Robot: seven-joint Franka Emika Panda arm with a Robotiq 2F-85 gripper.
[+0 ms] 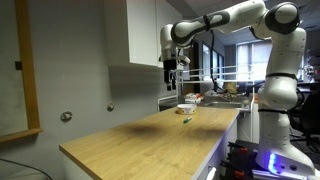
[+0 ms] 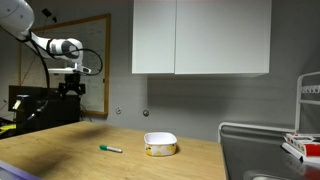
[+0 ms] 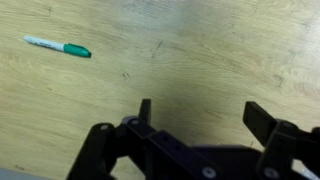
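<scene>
A marker (image 3: 58,46) with a green cap and a pale barrel lies flat on the wooden counter (image 3: 150,75), toward the upper left of the wrist view. The same marker appears small in the second exterior view. My gripper is open, its two fingers wide apart with only bare counter visible below the gap. In the first exterior view the gripper (image 1: 170,84) hangs well above the counter, pointing down and clear of the marker.
A white dish (image 2: 160,143) with a yellowish lower band stands on the counter beyond the marker. White cabinets (image 2: 200,38) hang on the wall above. A sink (image 2: 265,177) lies at the far end. Much of the counter is bare.
</scene>
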